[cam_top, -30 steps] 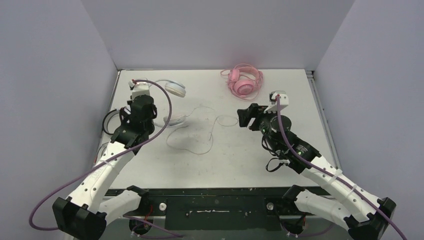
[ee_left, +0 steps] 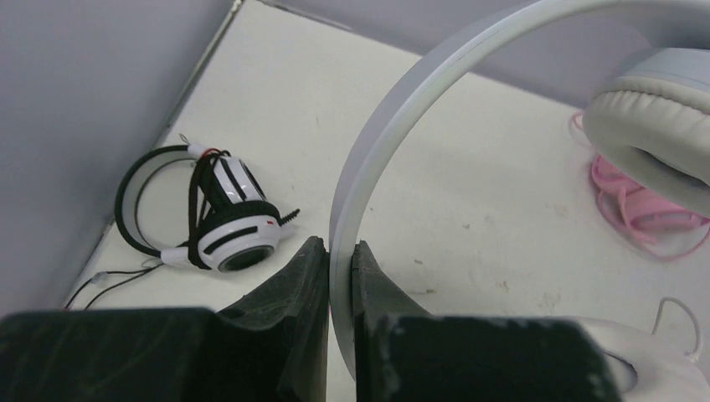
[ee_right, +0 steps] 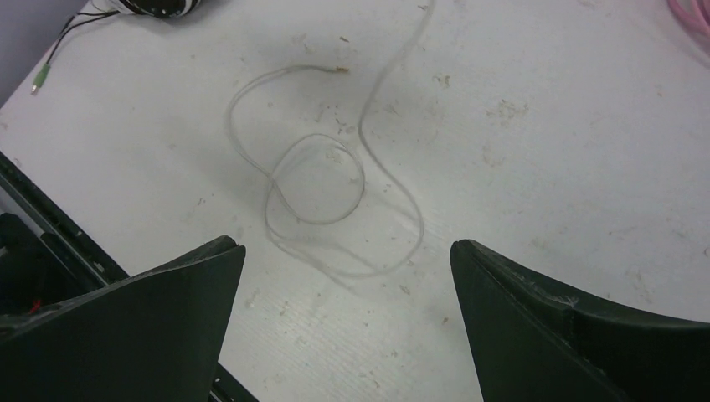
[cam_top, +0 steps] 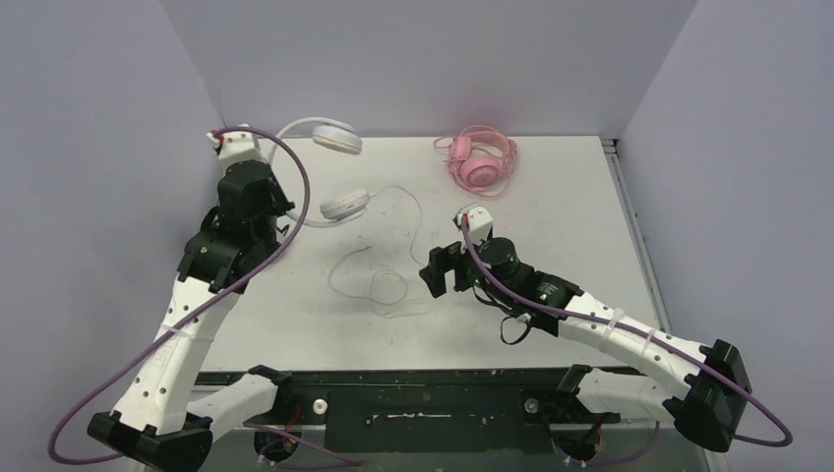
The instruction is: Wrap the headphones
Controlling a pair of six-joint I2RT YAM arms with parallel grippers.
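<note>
White headphones (cam_top: 336,138) hang raised at the left of the table, their two ear cups facing right. My left gripper is shut on their headband (ee_left: 368,151). From the lower cup (cam_top: 344,205) a thin white cable (cam_top: 418,211) runs toward the table's middle, where it lies in loose loops (ee_right: 360,176) with its plug end free. My right gripper (cam_top: 433,273), low over the table to the right of those loops in the top view, stands open. In the right wrist view, bare table and cable show between its fingers.
Pink headphones (cam_top: 480,169) with cable around them lie at the back. Black-and-white headphones (ee_left: 230,213), bound with their black cable, lie by the left edge, mostly behind my left arm in the top view. The table's right side is clear.
My left gripper has raised the white headphones and carried them to the back left. My right gripper has moved left and toward the front. The cable loops have shifted.
</note>
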